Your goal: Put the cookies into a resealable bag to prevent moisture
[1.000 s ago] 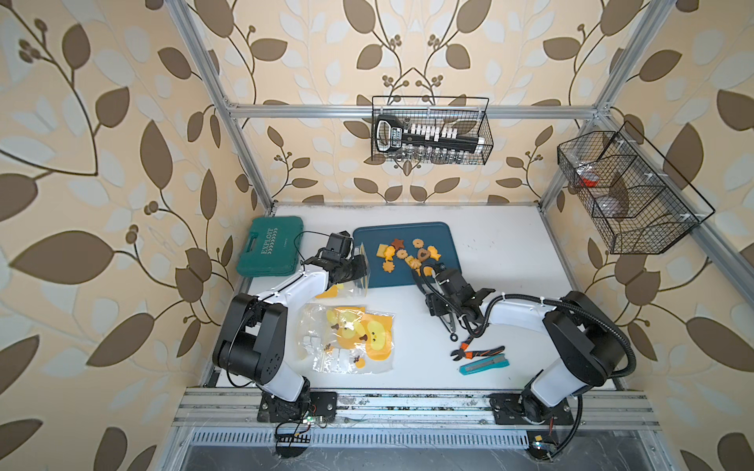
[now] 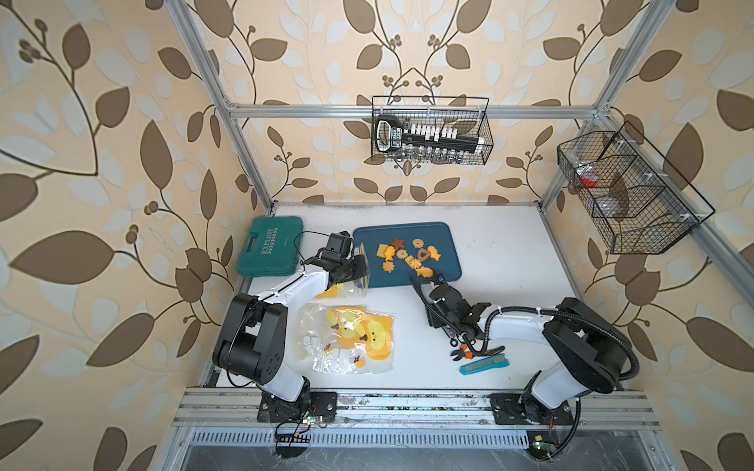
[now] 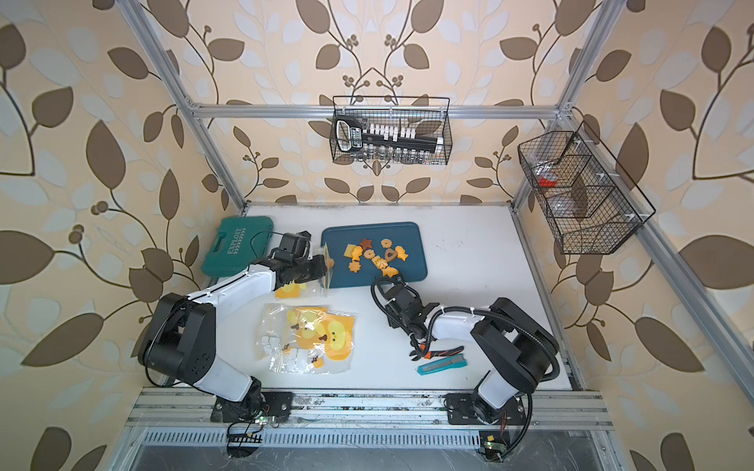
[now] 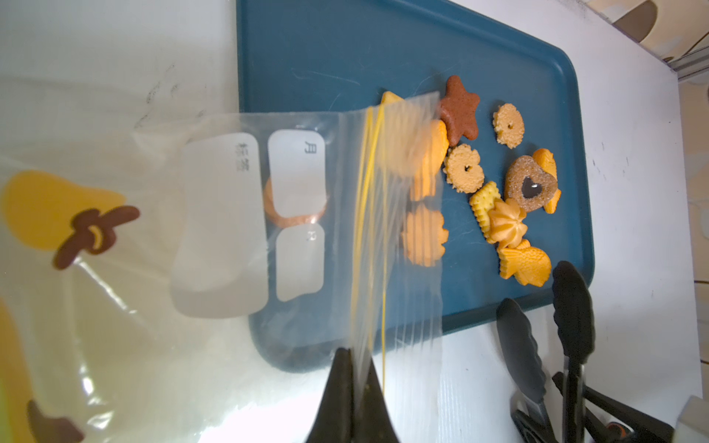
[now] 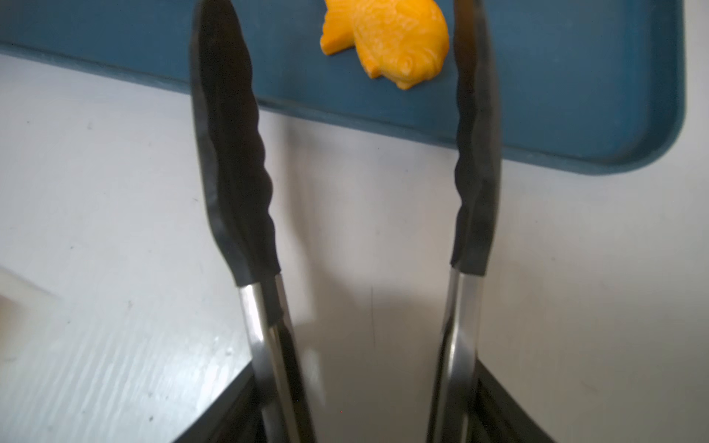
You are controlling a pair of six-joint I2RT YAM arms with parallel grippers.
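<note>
Assorted cookies lie on the blue tray; a fish-shaped cookie is nearest its front edge. My left gripper is shut on the mouth edge of a clear bear-print bag, which reaches over the tray's left side. A round cookie shows through the bag's film beside its labels; I cannot tell whether it is inside. My right gripper grips black-tipped tongs between part-open fingers. The tongs' arms are spread apart and empty, their tips over the tray's front edge, either side of the fish cookie.
A second printed bag lies flat at front left. Pliers and a teal cutter lie below the right arm. A green case stands at back left. The table right of the tray is clear.
My right gripper and the tongs have shifted slightly back from the tray toward the table's front, and the tongs' arms look wider apart. The left arm and bag have stayed still.
</note>
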